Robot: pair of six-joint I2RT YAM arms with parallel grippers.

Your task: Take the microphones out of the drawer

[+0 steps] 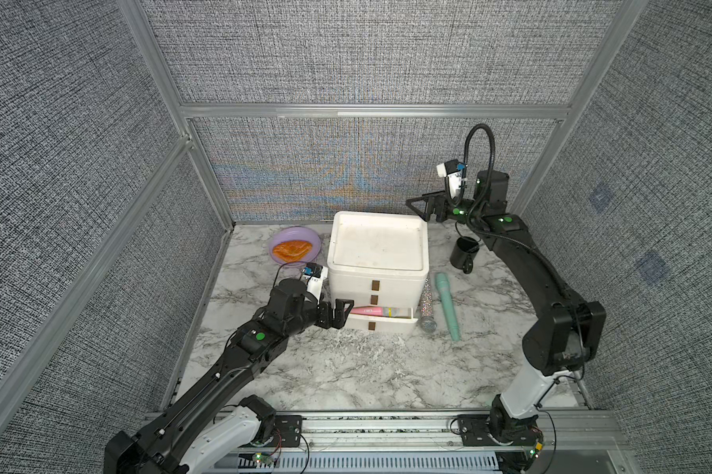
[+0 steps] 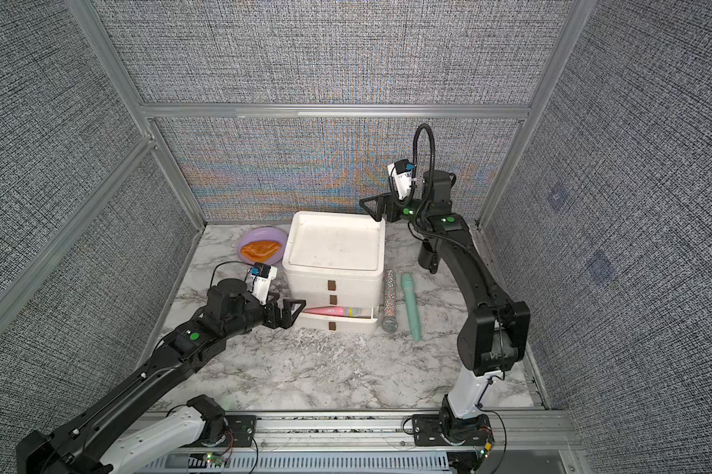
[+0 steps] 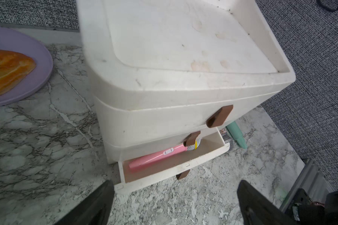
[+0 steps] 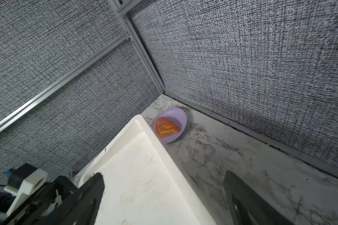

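Observation:
A pink microphone point(image 3: 157, 157) with a grey mesh head and a yellow band lies in the pulled-out bottom drawer point(image 3: 213, 151) of the white drawer unit point(image 3: 116, 123). The upper drawer's brown tab partly covers its head in the left wrist view. My left gripper point(image 1: 346, 314) stands open by the drawer's left front corner, nothing between its fingers. At the back right, above the unit's rear corner, my right gripper point(image 1: 423, 208) is open and empty, its fingers point(image 4: 90, 195) wide apart over the unit's white top point(image 4: 146, 180).
Right of the unit lie a glittery microphone point(image 1: 427, 304) and a teal microphone point(image 1: 447, 308), close to the drawer's right end. A black mug point(image 1: 464, 252) stands behind them. A purple plate point(image 1: 314, 246) with orange food is at back left. Marble tabletop in front is clear.

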